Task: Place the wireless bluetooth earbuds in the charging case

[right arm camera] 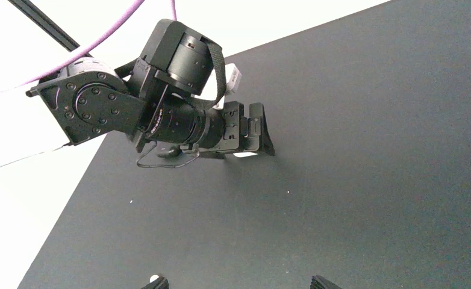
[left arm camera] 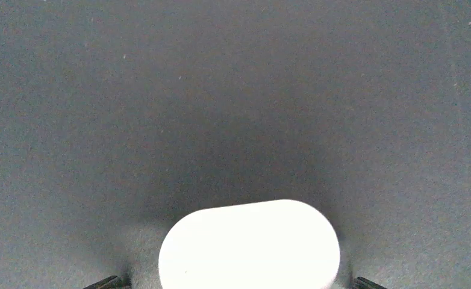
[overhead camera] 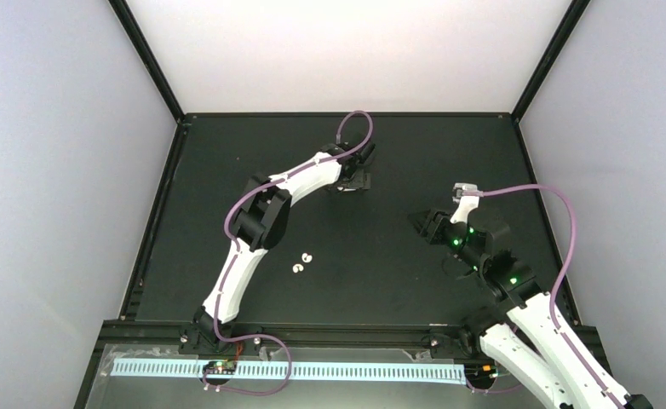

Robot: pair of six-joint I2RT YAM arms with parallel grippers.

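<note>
The white rounded charging case [left arm camera: 249,250] lies flat on the dark table at the bottom of the left wrist view. My left gripper stands open around it, one fingertip off each end and dark gaps between. From above, the arm hides most of the case; a white sliver shows under the fingers in the right wrist view. Two small white earbuds, one [overhead camera: 307,257] just behind the other [overhead camera: 298,267], rest on the table toward the front. Over the table's right side, my right gripper [overhead camera: 420,222] is open and empty, its fingertips parted low in its own view.
Bare black table [overhead camera: 381,281] spreads between the two arms and toward the front. The left forearm [overhead camera: 246,277] passes just left of the earbuds. A purple cable [overhead camera: 559,256] loops along the right arm.
</note>
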